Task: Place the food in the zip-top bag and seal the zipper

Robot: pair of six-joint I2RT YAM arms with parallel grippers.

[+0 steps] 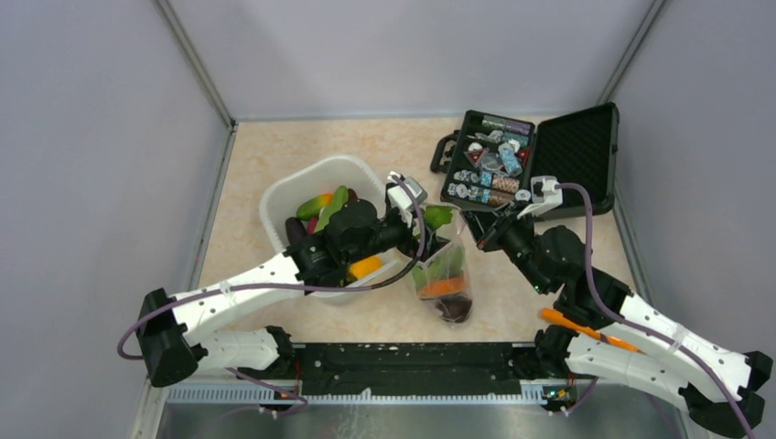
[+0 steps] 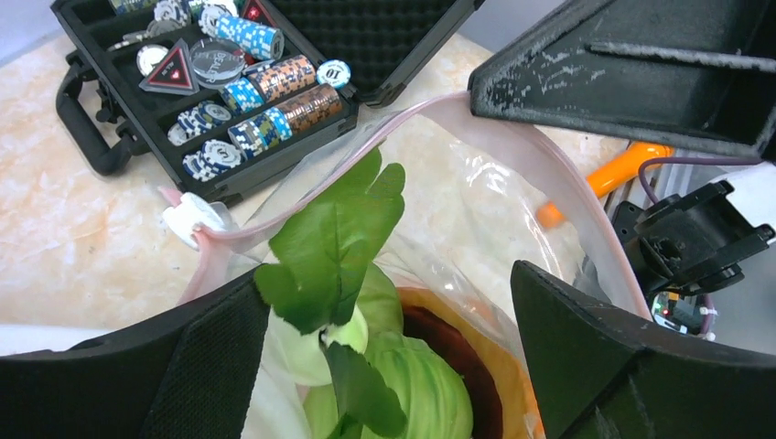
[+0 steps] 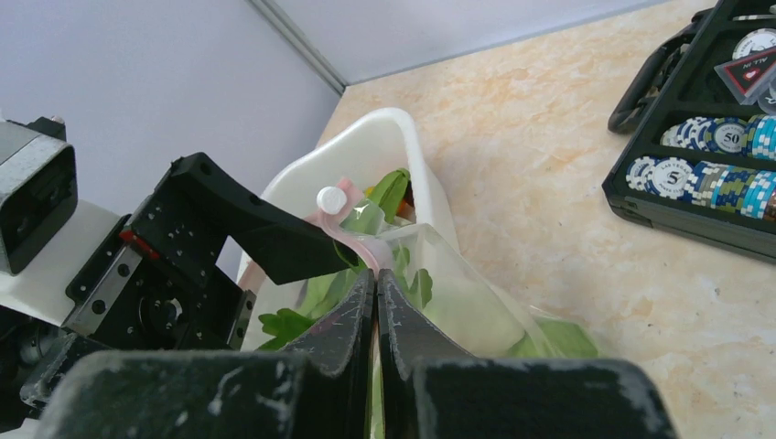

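The clear zip top bag (image 1: 426,282) hangs with its pink rim (image 2: 586,197) spread wide. My right gripper is shut on that rim. At the bag's mouth my left gripper stands open, its fingers (image 2: 197,366) well apart. Between and below them, a leafy green stalk (image 2: 339,247) and a pale green vegetable (image 2: 407,380) sit in the bag. Lower in it, the top view shows something orange (image 1: 442,287) and a dark vegetable (image 1: 455,308). The white zipper slider (image 2: 195,216) is at the rim's far corner.
Left of the bag stands a white bin (image 1: 272,219) with several more vegetables. An open black case (image 1: 576,151) of poker chips lies at the back right. A loose orange stick-shaped thing (image 1: 590,329) rests near the right arm.
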